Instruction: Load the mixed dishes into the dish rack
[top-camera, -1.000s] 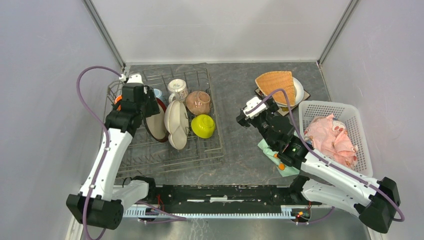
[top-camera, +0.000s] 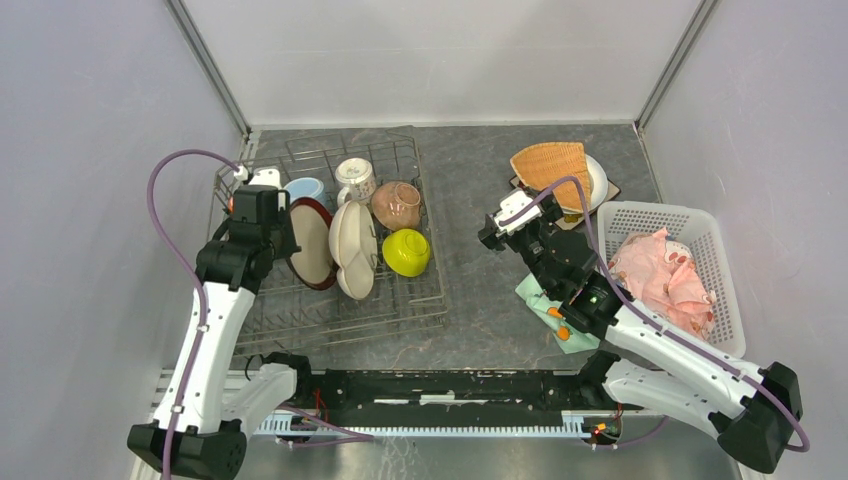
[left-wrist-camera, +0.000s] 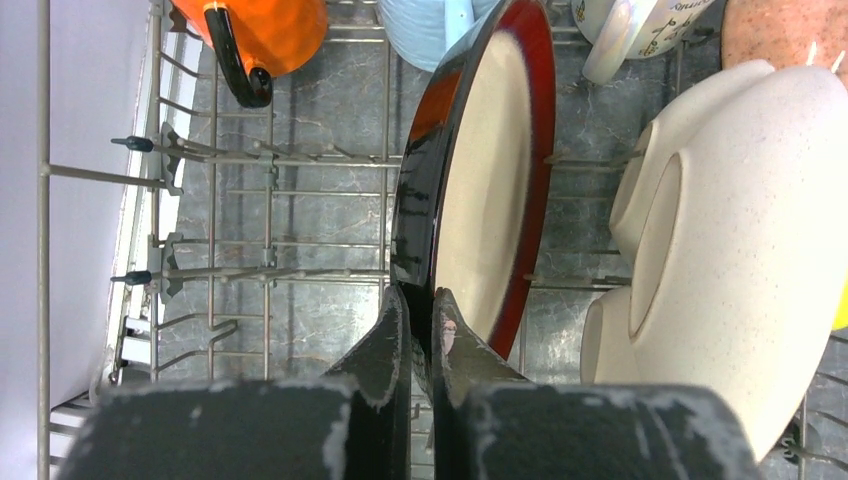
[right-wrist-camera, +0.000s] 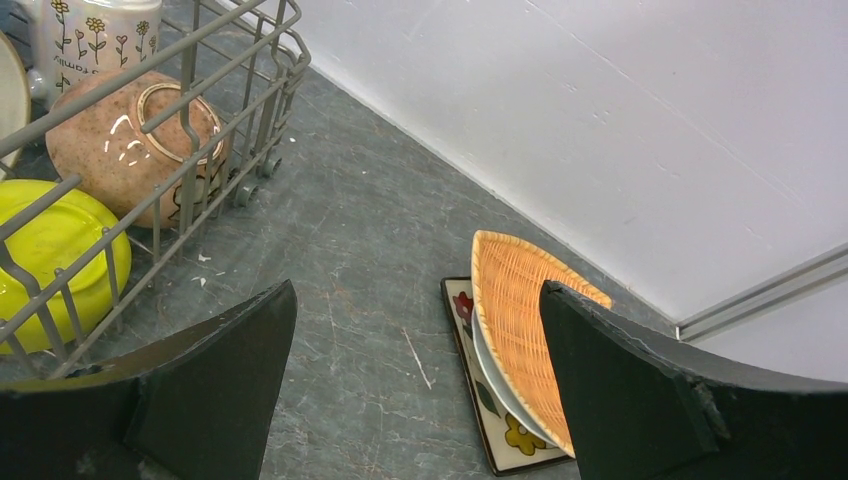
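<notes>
In the rack (top-camera: 335, 320), a cream plate with dark red-brown rim (left-wrist-camera: 485, 180) stands on edge; my left gripper is shut on its near rim. A cream divided plate stands on edge to its right. An orange mug (left-wrist-camera: 270, 30), blue cup (left-wrist-camera: 420, 25), flowered mug (top-camera: 355, 178), speckled bowl (top-camera: 398, 205) and yellow bowl (top-camera: 406, 253) share the rack. My right gripper stands open over the worktop, nothing between its fingers.
An orange woven tray (right-wrist-camera: 525, 320) lies on a white plate and a patterned tray at back right. A white basket (top-camera: 720, 300) holds pink cloth; a green cloth (top-camera: 560, 335) lies nearby. The central worktop is clear.
My left arm has moved toward the front and slightly left, down the side of the plate. The right arm shifts barely.
</notes>
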